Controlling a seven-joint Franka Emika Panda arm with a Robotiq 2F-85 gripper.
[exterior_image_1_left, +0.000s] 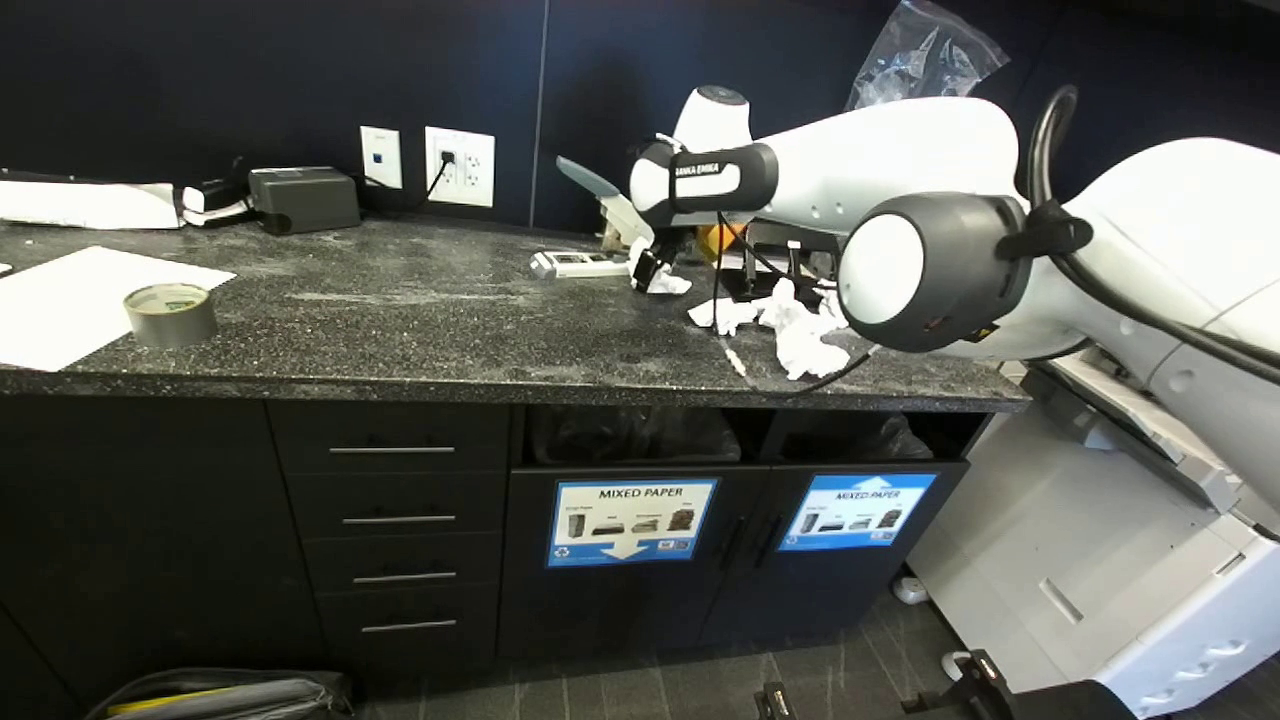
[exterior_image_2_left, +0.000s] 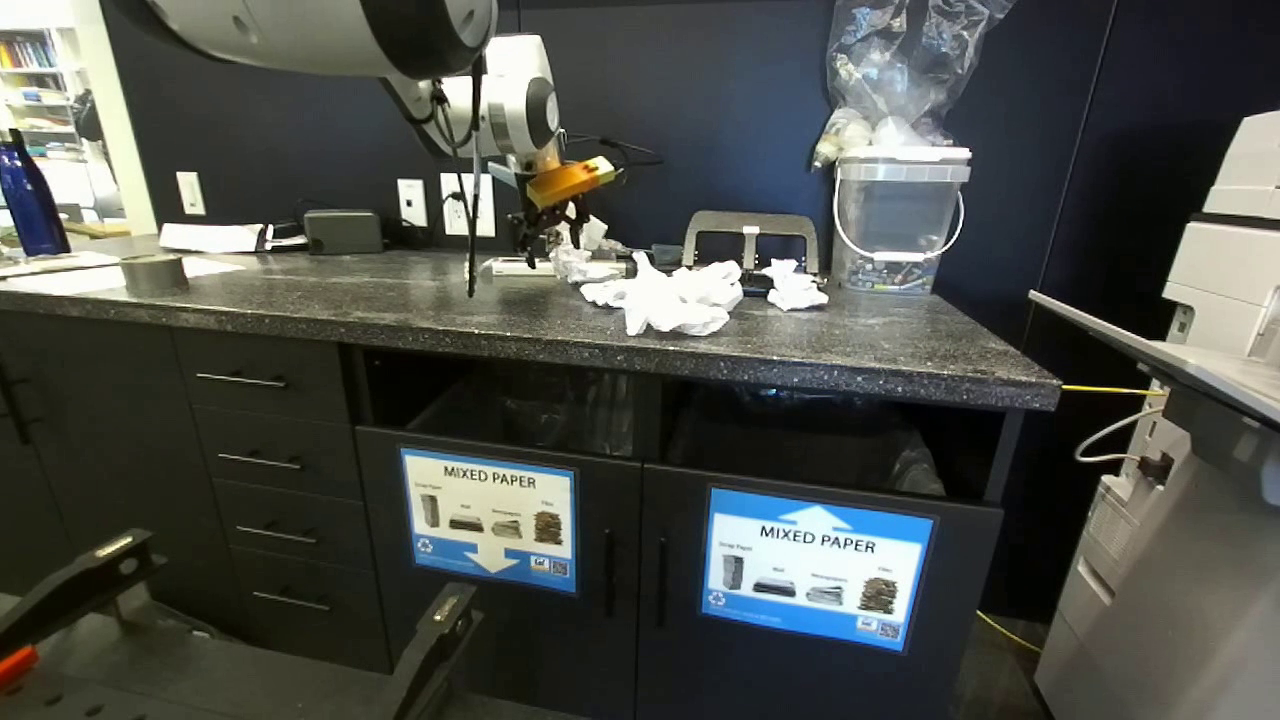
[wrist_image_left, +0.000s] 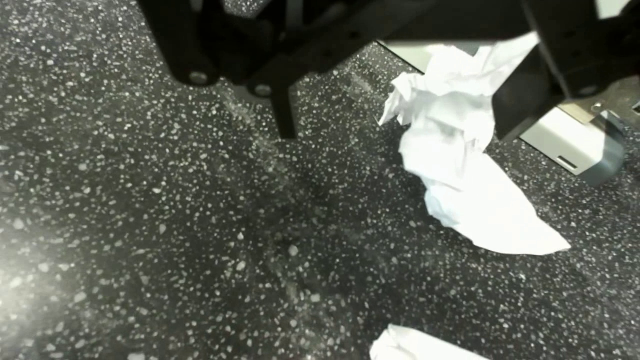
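Observation:
A crumpled white paper (wrist_image_left: 456, 150) lies on the dark speckled counter. In the wrist view my gripper is open over it, fingers wide apart. The paper sits toward the right finger (wrist_image_left: 522, 99) and seems to touch it or pass just under it; bare counter shows by the left finger (wrist_image_left: 285, 114). From exterior view 2, the gripper (exterior_image_2_left: 555, 244) hangs low, pointing down, with white paper beside and behind it. Several more crumpled papers (exterior_image_2_left: 672, 296) lie to its right on the counter.
A white and grey device (wrist_image_left: 570, 141) lies close behind the paper. To the right stand a black metal stand (exterior_image_2_left: 752, 224) and a clear bucket (exterior_image_2_left: 894, 222). A tape roll (exterior_image_1_left: 170, 314) and a flat white sheet (exterior_image_1_left: 90, 294) are at the left. Mid-left counter is clear.

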